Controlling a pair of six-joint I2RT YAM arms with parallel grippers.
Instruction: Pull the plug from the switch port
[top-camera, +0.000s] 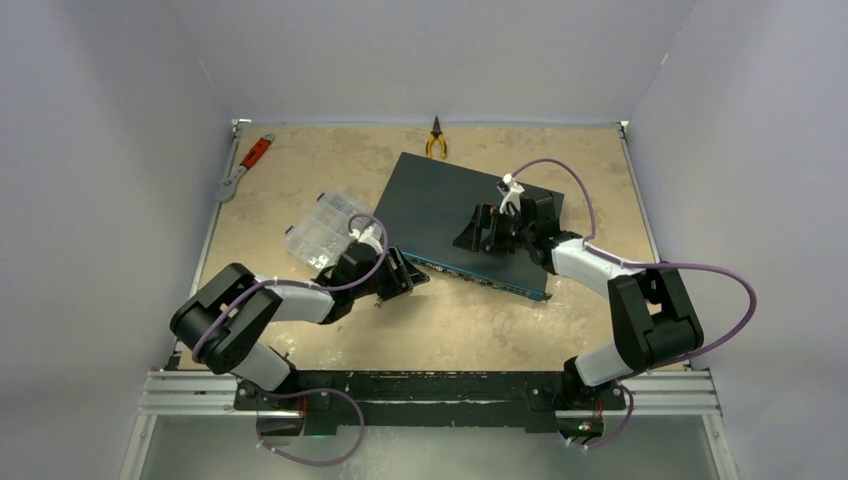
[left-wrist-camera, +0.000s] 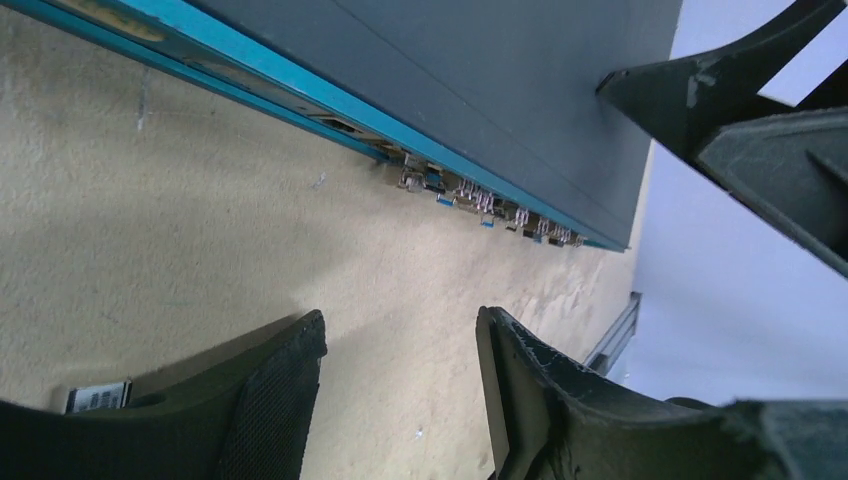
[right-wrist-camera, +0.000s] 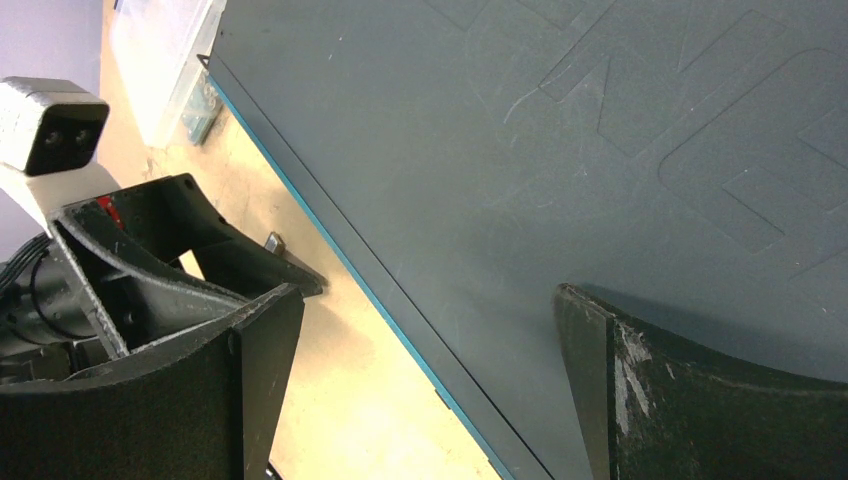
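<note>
The dark switch (top-camera: 440, 200) lies flat and slanted on the table, its teal port edge (left-wrist-camera: 560, 205) facing the front. Several small metal-ended plugs (left-wrist-camera: 485, 200) protrude from that edge in the left wrist view. Loose on the table lies a small silver, block-like plug (left-wrist-camera: 97, 397), just left of my left gripper, which is open and empty in front of the ports. That loose plug (right-wrist-camera: 274, 243) also shows beside the left fingers in the right wrist view. My right gripper is open over the switch's top, with nothing between its fingers.
A clear divided box (top-camera: 325, 225) stands left of the switch, close to the left arm. Yellow-handled pliers (top-camera: 437, 140) lie behind it, and a red-handled tool (top-camera: 245, 168) lies at the back left. The table's front middle is free.
</note>
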